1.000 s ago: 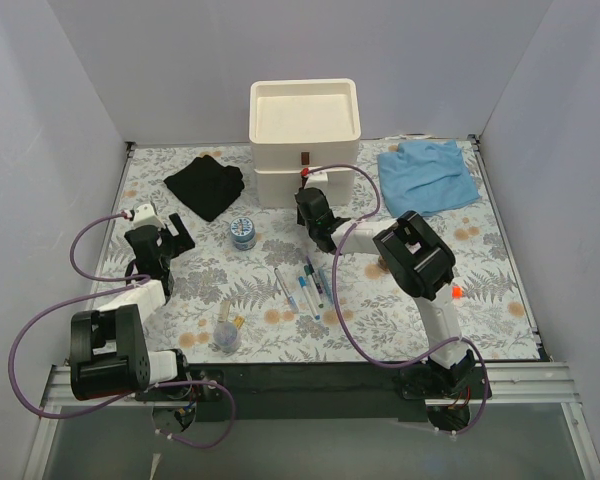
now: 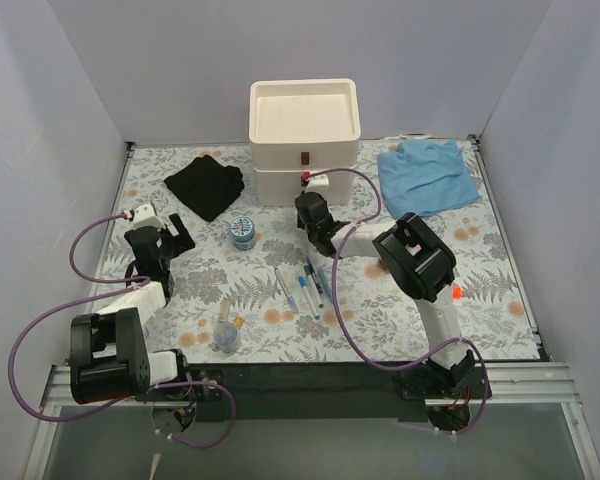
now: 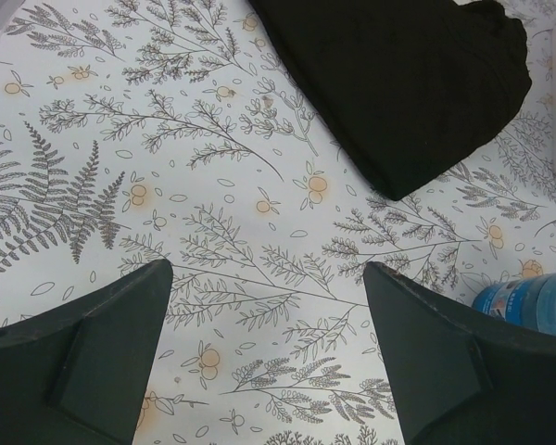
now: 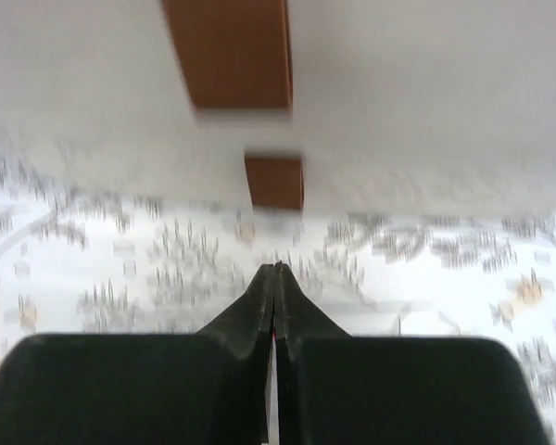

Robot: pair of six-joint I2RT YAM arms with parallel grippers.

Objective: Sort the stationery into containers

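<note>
A white two-tier drawer box [image 2: 304,115] stands at the back centre; its brown handles [image 4: 274,181] face my right gripper, which is shut with nothing visible between its fingers, just in front of the lower drawer; that view is blurred. Several pens [image 2: 310,295] lie at the table's middle front. A clear cup [image 2: 225,336] and small yellowish items [image 2: 239,323] sit front left. A blue round container [image 2: 243,233] stands left of centre. My left gripper hangs open over the left table, empty, beside that container.
A black cloth [image 2: 205,185] lies back left, a light-blue cloth [image 2: 428,175] back right. An orange item [image 2: 458,292] lies at the right. Bare table shows on the right front.
My right arm has shifted slightly at the drawer front. My right gripper closed in front of the lower drawer's brown handle and missed it. The left arm and the table items look unchanged.
</note>
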